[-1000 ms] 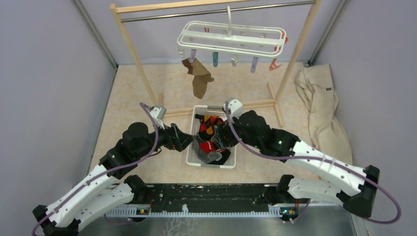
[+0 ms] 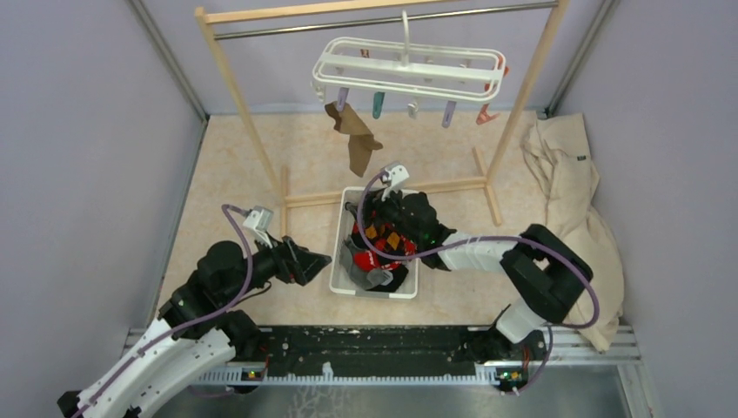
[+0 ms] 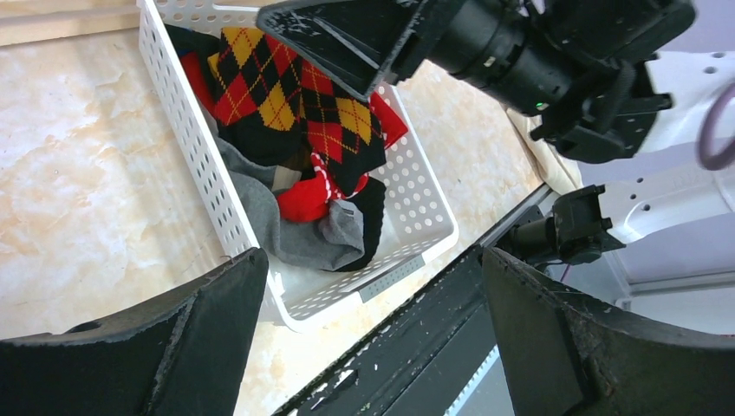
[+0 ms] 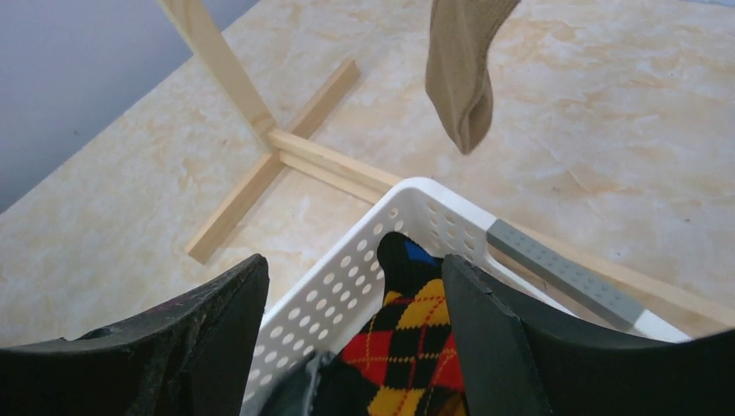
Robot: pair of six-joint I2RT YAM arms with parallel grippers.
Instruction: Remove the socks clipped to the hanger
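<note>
From a clip at the left of the white hanger (image 2: 331,61) hangs a brown sock (image 2: 355,135); its lower end (image 4: 464,87) shows at the top of the right wrist view. Other clips on the hanger hold nothing that I can see. Below, a white basket (image 3: 204,165) contains several socks, among them an argyle sock (image 3: 260,82) and a grey sock (image 3: 299,238). My right gripper is over the basket's far part, open and empty, below and to the right of the brown sock. Left of the basket my left gripper stands open with nothing between its fingers.
A wooden rack (image 2: 239,100) carries the hanger, its low crossbar running behind the basket. Beige cloth (image 2: 570,200) lies on the floor at right. Bare floor (image 2: 231,174) shows at left. The right arm reaches across the basket, close to the left gripper.
My right gripper has moved away from me and left, toward the basket's far end. My left gripper has drawn back slightly to the left. The brown sock has swung a little.
</note>
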